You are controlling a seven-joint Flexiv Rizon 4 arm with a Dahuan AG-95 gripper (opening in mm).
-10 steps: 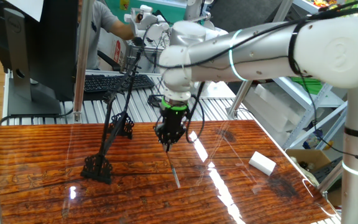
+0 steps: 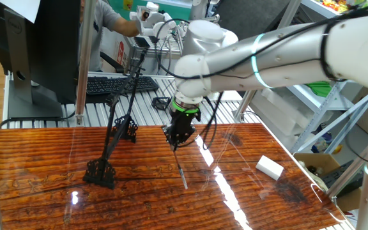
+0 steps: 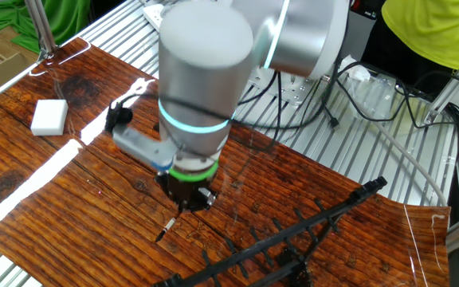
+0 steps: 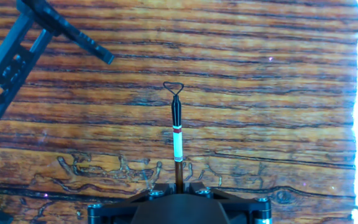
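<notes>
My gripper is shut on a thin brush-like tool [image 4: 178,146]. Past the fingers stick out its brown shaft, a white section with a red band, a black end and a small dark cord loop. In exterior view 1 the tool [image 2: 182,174] slants down from the gripper [image 2: 175,147]; whether its end touches the table cannot be told. The other end of the tool is hidden in the gripper. A black rack [image 2: 112,135] with ornate feet stands to the left of the gripper there; part of that rack [image 4: 8,78] fills the wrist view's upper left.
A white block [image 2: 270,167] lies on the glossy wooden table [image 2: 43,160], well to the right of the gripper in exterior view 1. A monitor [image 2: 50,51] and keyboard [image 2: 121,84] stand behind the table. Open table surface surrounds the tool.
The gripper has shifted slightly right and up in exterior view 1 and leans more, with the tool still in it. The arm's upper links have swung right. Rack and block have not moved.
</notes>
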